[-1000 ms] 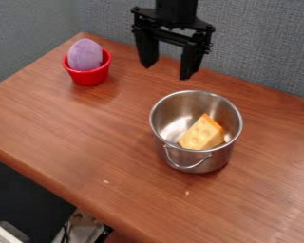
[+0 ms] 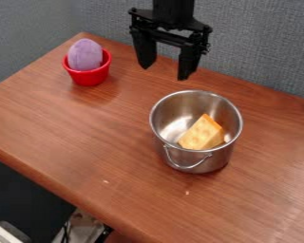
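My black gripper [image 2: 167,53] hangs open at the top centre, above the back of the table, nothing between its two wide-set fingers. In front of it and to the right stands a metal pot [image 2: 224,158] with a wire handle, holding a pale orange-yellow block [image 2: 200,135]. At the back left a red bowl [image 2: 91,78] holds a lumpy purple object [image 2: 85,54].
The wooden table [image 2: 91,142] is clear in the middle, at the front and to the right of the pot. A grey padded wall [image 2: 262,47] runs behind it. Past the left front edge is a dark gap.
The gripper has shifted very slightly to the left. The pot, bowl and their contents have not moved.
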